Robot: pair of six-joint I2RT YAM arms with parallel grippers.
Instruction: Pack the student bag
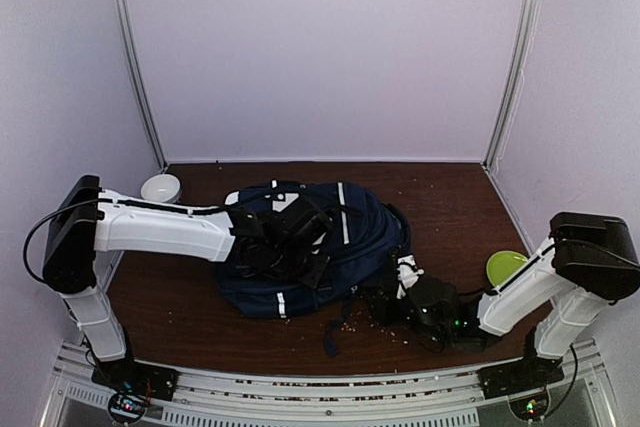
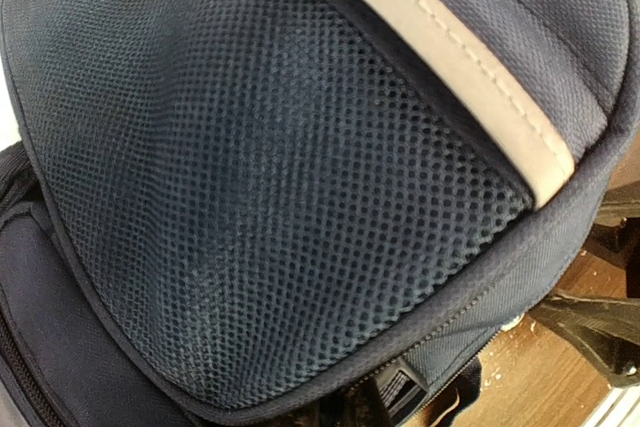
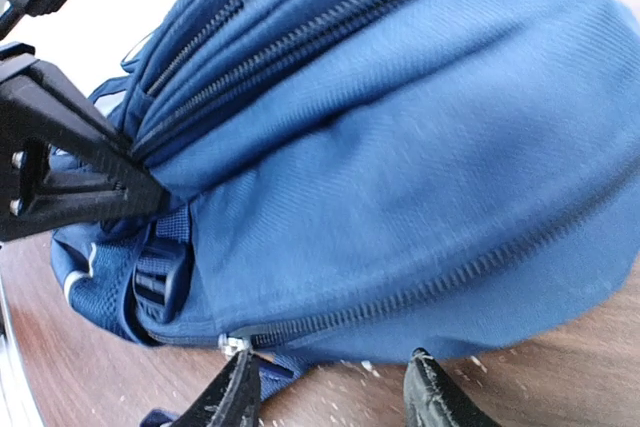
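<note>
A navy backpack (image 1: 365,227) lies on its side across the middle of the table, its mesh pocket (image 2: 250,167) filling much of the left wrist view. My left gripper (image 1: 315,267) is pressed on the bag; the left wrist view mostly hides its fingers. In the right wrist view, black fingers (image 3: 70,167) from the left side are clamped at the bag's zipped edge, near a buckle (image 3: 160,277). My right gripper is low at the bag's right front, open, just short of the blue fabric, with nothing between its fingertips.
A white bowl (image 1: 160,188) sits at the back left, a green plate (image 1: 506,267) at the right. Crumbs lie on the table before the bag, beside a dangling strap (image 1: 330,339). The back right of the table is clear.
</note>
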